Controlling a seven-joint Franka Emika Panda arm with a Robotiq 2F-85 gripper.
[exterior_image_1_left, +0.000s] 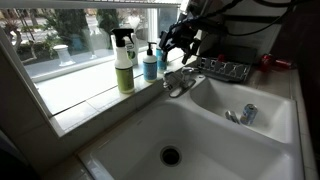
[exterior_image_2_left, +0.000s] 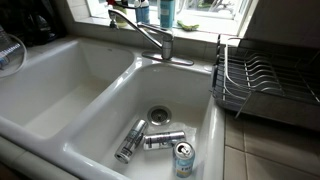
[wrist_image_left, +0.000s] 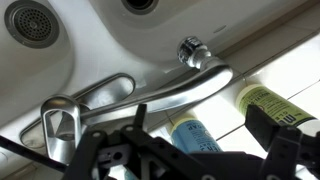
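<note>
My gripper (exterior_image_1_left: 178, 42) hangs over the window-sill side of the sink, above and beyond the faucet (exterior_image_1_left: 180, 82). In the wrist view the gripper stands open, its two dark fingers wide apart with nothing held. Below and between them show the chrome faucet (wrist_image_left: 190, 92) and a blue bottle (wrist_image_left: 193, 136). A green-labelled bottle (wrist_image_left: 272, 102) lies past the right finger. From the second exterior view, the faucet (exterior_image_2_left: 160, 40) spans the back of a two-basin white sink (exterior_image_2_left: 75, 125); no part of the gripper appears there.
Several cans, among them an upright one (exterior_image_2_left: 184, 160) and a lying one (exterior_image_2_left: 130, 140), are in one basin. The other basin (exterior_image_1_left: 190, 145) looks empty. A spray bottle (exterior_image_1_left: 124, 68) and blue pump bottle (exterior_image_1_left: 150, 68) line the sill. A wire dish rack (exterior_image_2_left: 265, 75) stands beside the sink.
</note>
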